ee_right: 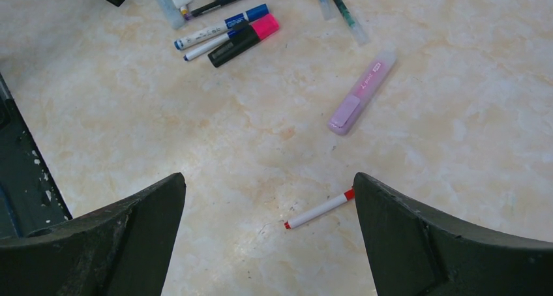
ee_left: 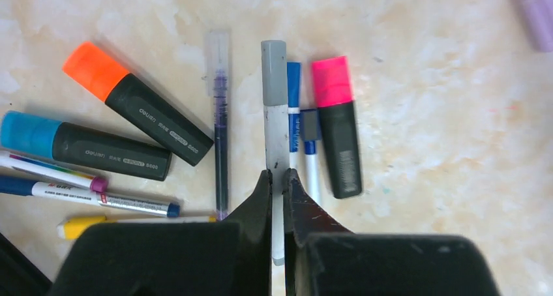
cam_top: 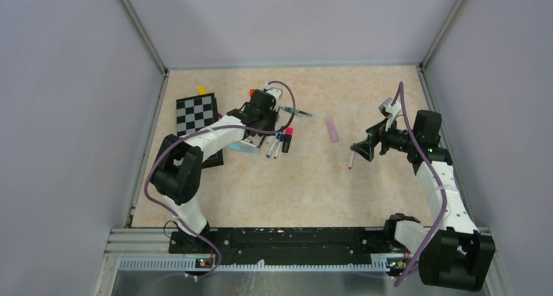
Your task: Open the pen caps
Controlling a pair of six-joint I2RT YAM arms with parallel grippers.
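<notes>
In the left wrist view, a grey-capped white marker (ee_left: 274,74) is between the fingertips of my left gripper, which is shut on it above the other pens. Below lie a blue marker (ee_left: 293,81), a dark transparent pen (ee_left: 221,139), pink (ee_left: 339,146), orange (ee_left: 156,120) and cyan (ee_left: 111,151) highlighters, and several thinner markers. My right gripper stands open at the right; a red-capped white marker (ee_right: 317,210) lies on the table beneath it, with nothing held.
A checkered black board (cam_top: 194,113) lies at the left. A pink highlighter pen sits mid-table. The front middle of the table (cam_top: 306,192) is clear.
</notes>
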